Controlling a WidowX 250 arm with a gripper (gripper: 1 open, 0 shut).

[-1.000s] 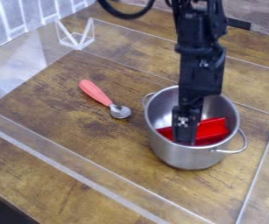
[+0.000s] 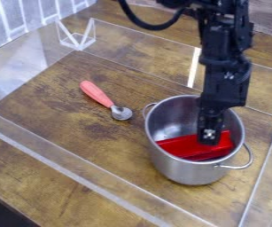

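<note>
A steel pot with two handles stands on the wooden table at the right. Inside it lies a red block, partly hidden by the gripper. My black gripper reaches down from above into the pot, its tips at the red block. It looks shut; whether anything is between its fingers is hidden.
A spoon with a red handle lies left of the pot. Clear plastic panels run along the table's sides. The front left of the table is bare.
Over the last second the gripper shifted within the pot, most recently to the right. The red block's visible position changed, and the pot moved slightly.
</note>
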